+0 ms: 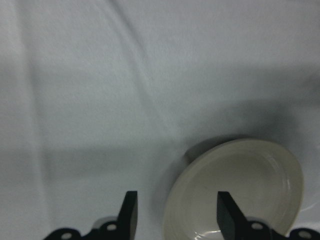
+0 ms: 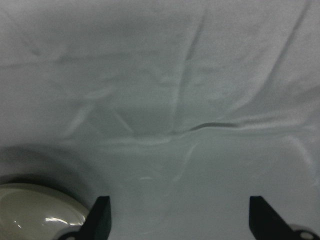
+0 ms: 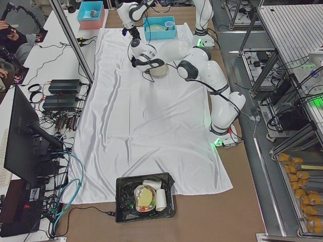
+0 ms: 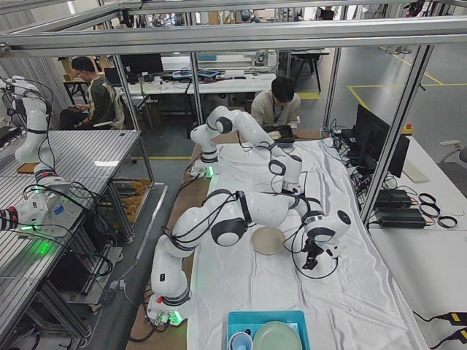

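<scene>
A beige plate (image 4: 268, 240) lies on the white cloth, partly hidden by arms in the camera left view. In the left wrist view the plate (image 1: 250, 185) sits at lower right, between and beyond the spread fingers of my left gripper, which is open and empty. In the right wrist view the plate (image 2: 35, 210) is at lower left, beside my right gripper, open with nothing between its fingers.
A blue bin (image 4: 237, 317) holding a green plate (image 4: 276, 337) and a cup (image 4: 241, 343) stands at one end. A black tray (image 3: 124, 196) with food and rolls is at the other. Much of the cloth is clear.
</scene>
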